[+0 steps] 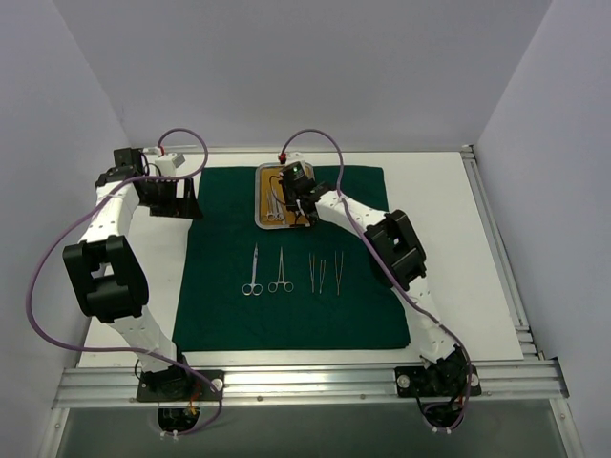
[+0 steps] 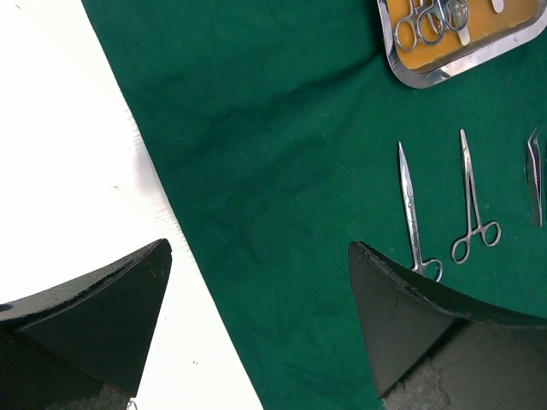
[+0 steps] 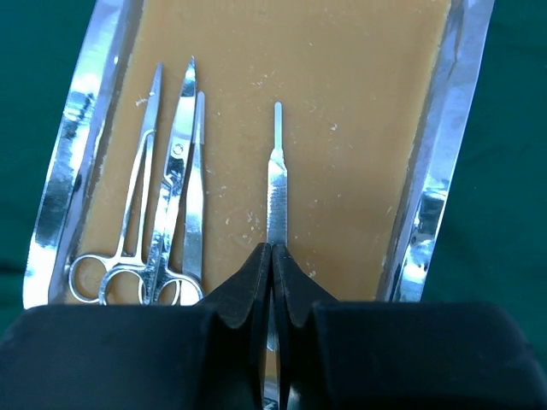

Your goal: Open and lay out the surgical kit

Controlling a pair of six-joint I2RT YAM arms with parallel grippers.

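In the right wrist view a steel scalpel handle lies on the tan floor of the metal tray. Over its lower half my right gripper is shut, its tips together with nothing between them; the handle stays outside, below them, partly hidden. To its left in the tray lie a clamp, scissors and a slim flat tool. My left gripper stands open and empty above the cloth's left edge. Scissors and a clamp rest on the green cloth.
Several thin tweezers lie side by side on the cloth, right of the clamp. Bare cloth spreads along the front and at the lower right. White table is clear beyond the cloth's right side.
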